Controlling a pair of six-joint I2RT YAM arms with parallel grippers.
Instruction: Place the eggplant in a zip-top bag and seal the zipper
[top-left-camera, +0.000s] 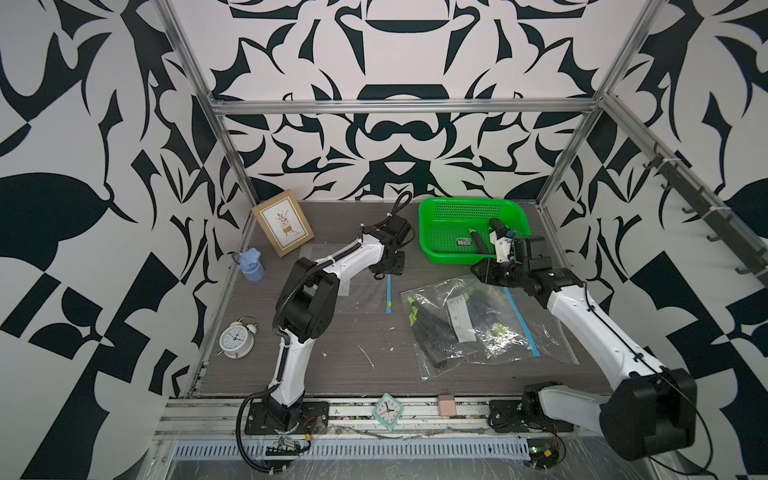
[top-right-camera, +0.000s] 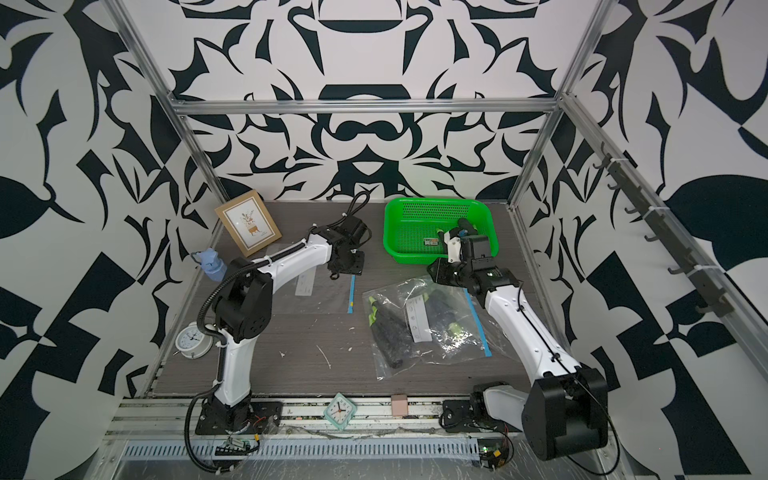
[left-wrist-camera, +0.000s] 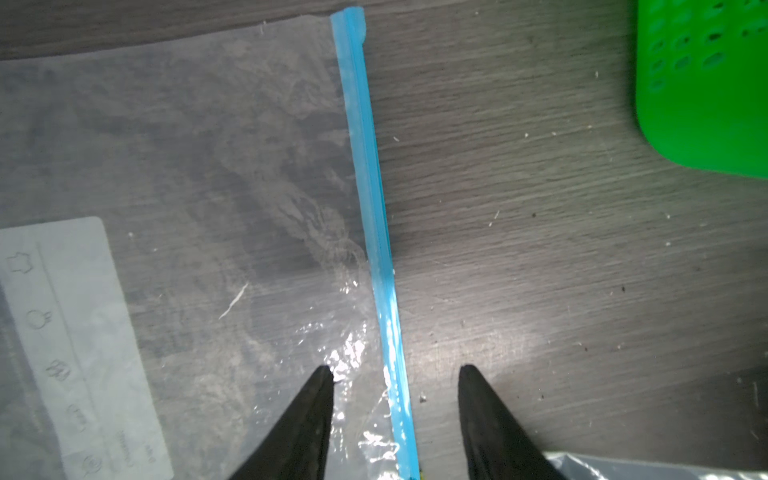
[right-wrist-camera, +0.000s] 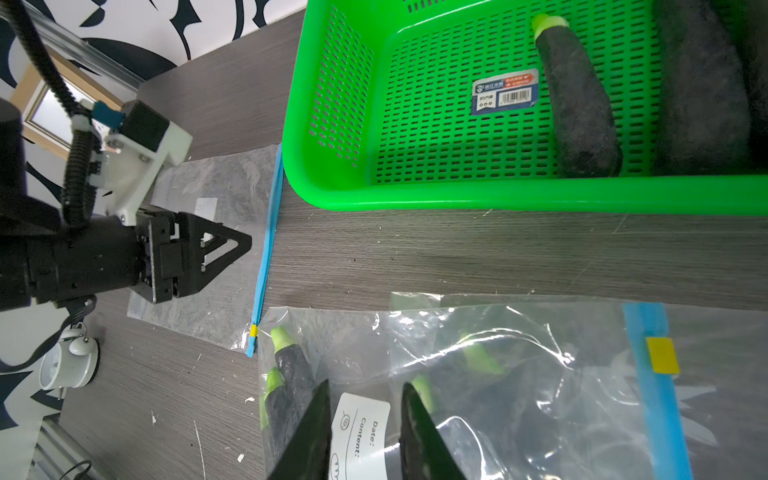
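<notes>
A flat, empty clear bag (left-wrist-camera: 240, 160) with a blue zipper strip (left-wrist-camera: 372, 200) lies on the table under my left gripper, which hangs above it part open with nothing between its fingers. At the right, a second clear bag (top-left-camera: 496, 320) holds several dark eggplants (top-left-camera: 429, 332) with green stems. Its blue zipper (right-wrist-camera: 664, 408) carries a yellow tab. My right gripper stands part open and empty above this bag. Further eggplants (right-wrist-camera: 576, 104) lie in the green basket (right-wrist-camera: 480, 196) behind it.
A picture frame (top-left-camera: 283, 222), a blue watering-can-shaped item (top-left-camera: 250, 265) and a white alarm clock (top-left-camera: 237, 339) stand along the left side. The front middle of the table is clear apart from small scraps.
</notes>
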